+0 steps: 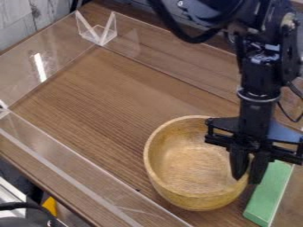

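Observation:
My black gripper (242, 156) is at the right of the view, low over the right rim of a tan bowl (178, 155). Its fingertips reach down at that rim and look closed on it, though the contact is partly hidden by the gripper body. The bowl stands upright on the wooden surface, empty as far as it shows. A green rectangular object (268, 194) lies just right of the bowl, partly under the gripper.
The wooden table (95, 106) is mostly clear to the left and behind the bowl. A small clear plastic object (95, 28) stands at the back left. Dark cabling or hardware sits at the lower left edge.

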